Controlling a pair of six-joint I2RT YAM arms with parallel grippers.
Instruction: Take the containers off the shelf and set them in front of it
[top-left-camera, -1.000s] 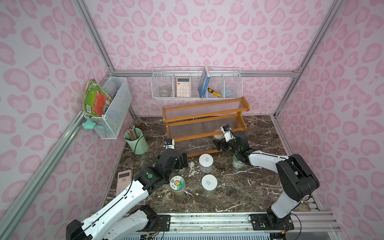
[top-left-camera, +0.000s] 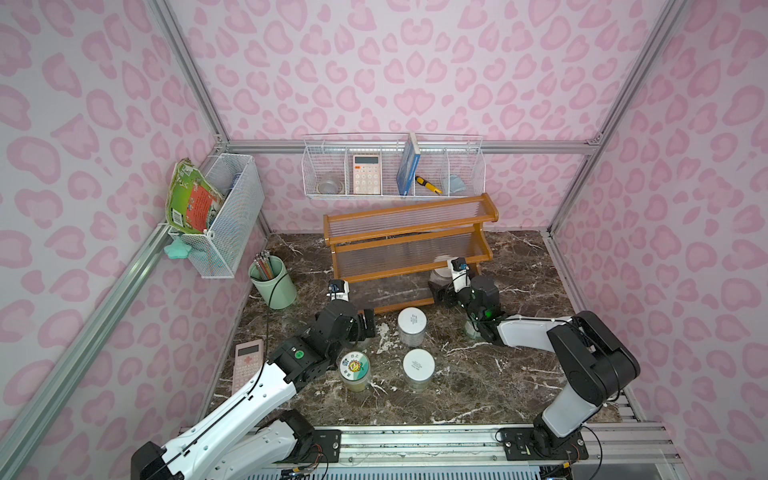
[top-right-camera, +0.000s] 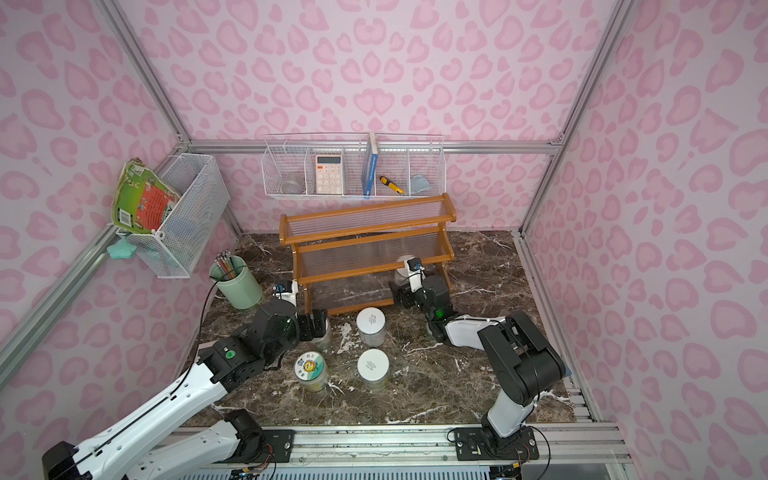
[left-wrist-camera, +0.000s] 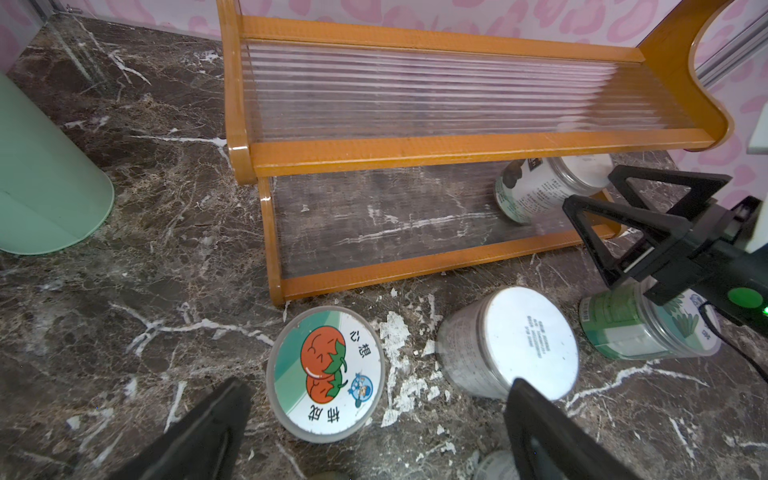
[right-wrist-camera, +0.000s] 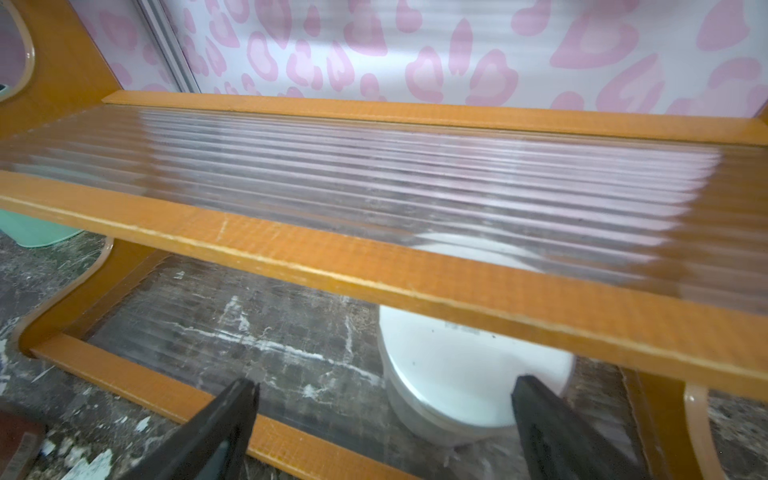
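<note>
One white-lidded jar (right-wrist-camera: 464, 368) stands on the lower level of the wooden shelf (left-wrist-camera: 448, 149), near its right end. In the left wrist view, this jar (left-wrist-camera: 537, 190) shows dark print on its side. My right gripper is open at the shelf's front, its blurred fingers in front of and below the jar; the upper board's edge crosses in front of the lid. My left gripper is open above the table, with a tomato-lidded jar (left-wrist-camera: 325, 373) below and ahead, between its fingers in the view but not visibly touched.
Several jars stand before the shelf: two white-lidded ones (top-left-camera: 412, 321), a colourful-lidded one (top-left-camera: 354, 366), and a green-labelled one (left-wrist-camera: 640, 320) under the right arm. A pen cup (top-left-camera: 276, 284) is at left. A wire basket (top-left-camera: 392, 164) hangs behind.
My right gripper has shifted slightly toward the front and right, now just in front of the shelf jar. The left arm and the jars on the table look unchanged.
</note>
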